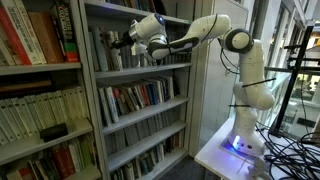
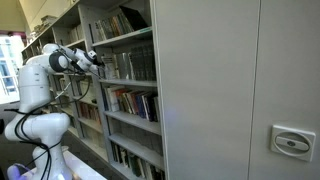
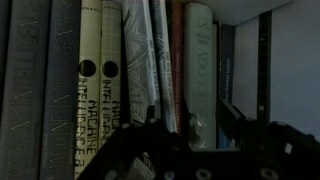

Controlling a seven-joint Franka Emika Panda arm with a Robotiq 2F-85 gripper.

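My gripper faces a row of upright books in the wrist view, its two dark fingers apart. Between the fingers, as seen from the wrist, stand a pale green book with lettering on its spine and a thin dark red book. Whether the fingertips touch either spine is too dark to tell. Left of these is a grey patterned book. In exterior view 1 the gripper is at the upper shelf of the grey bookcase, close to the books there.
Two cream books and dark grey volumes fill the left of the wrist view. A dark blue book stands right of the green one, with a pale surface beyond. Lower shelves hold more books.
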